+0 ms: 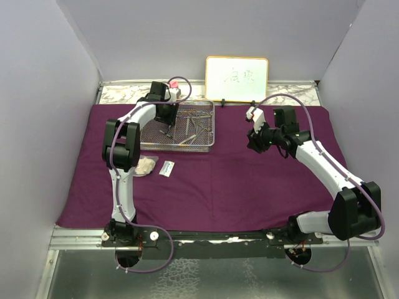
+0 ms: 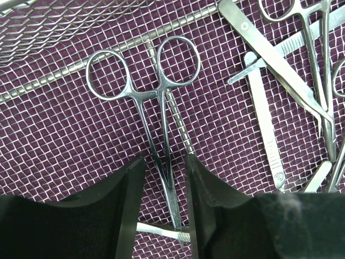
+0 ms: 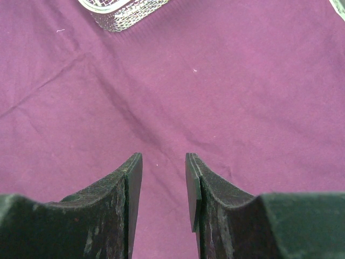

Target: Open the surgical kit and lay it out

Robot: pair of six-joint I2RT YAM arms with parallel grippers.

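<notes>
The mesh instrument tray (image 1: 208, 143) stands at the back left of the purple cloth, holding scissor-like clamps, tweezers and other steel tools. My left gripper is open over a hemostat (image 2: 136, 96), its fingertips either side of the shanks; whether they touch cannot be told. A pair of tweezers (image 2: 237, 19) and a scalpel handle (image 2: 264, 118) lie to its right. My right gripper is held over bare cloth right of the tray, fingers apart with nothing between them.
A bag of pale material (image 1: 144, 166) and a white packet (image 1: 166, 169) lie in front of the tray. A whiteboard (image 1: 237, 78) stands at the back. The middle and right of the cloth are clear.
</notes>
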